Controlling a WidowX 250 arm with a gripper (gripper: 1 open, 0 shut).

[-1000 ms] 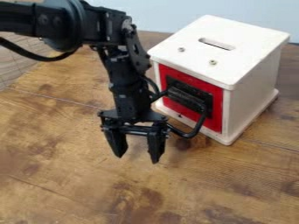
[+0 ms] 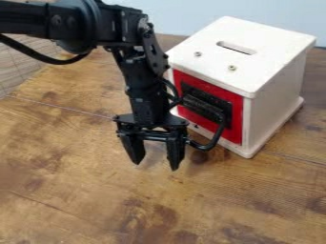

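Note:
My black gripper (image 2: 154, 152) hangs just above the wooden table, left of and in front of a white wooden box (image 2: 275, 91). Its two fingers stand apart, with nothing seen between them. The box has a sloped top with a slot and two screws, and a red front panel (image 2: 230, 99) with a dark fitting on it, partly behind my arm and its cable.
The wooden table (image 2: 90, 205) is clear in front and to the left. A pale wall runs behind the box at the top right, and a lighter striped surface shows at the far left.
My gripper has shifted very slightly to the right; the box is unmoved.

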